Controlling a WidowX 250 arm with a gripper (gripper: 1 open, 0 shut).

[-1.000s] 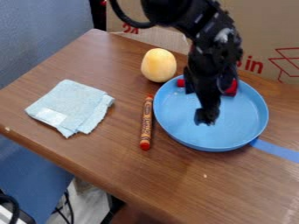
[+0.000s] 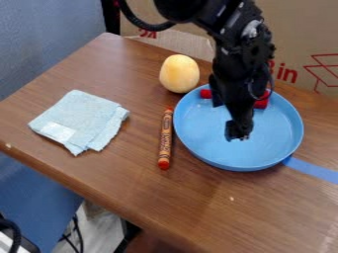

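My black gripper (image 2: 239, 119) reaches down from the top over a blue plate (image 2: 251, 148), its fingertips low over the plate's middle. A red object (image 2: 262, 99) lies at the back of the plate, partly hidden behind the gripper. I cannot tell whether the gripper is open or shut, or whether anything is between its fingers.
A yellow potato-like object (image 2: 180, 73) stands behind the plate. An orange stick (image 2: 166, 136) lies left of the plate. A folded pale cloth (image 2: 79, 121) is at the table's left. The front of the table (image 2: 172, 208) is clear. A cardboard wall borders the back.
The gripper has shifted slightly around the plate's middle and back. The objects on the table look unmoved.
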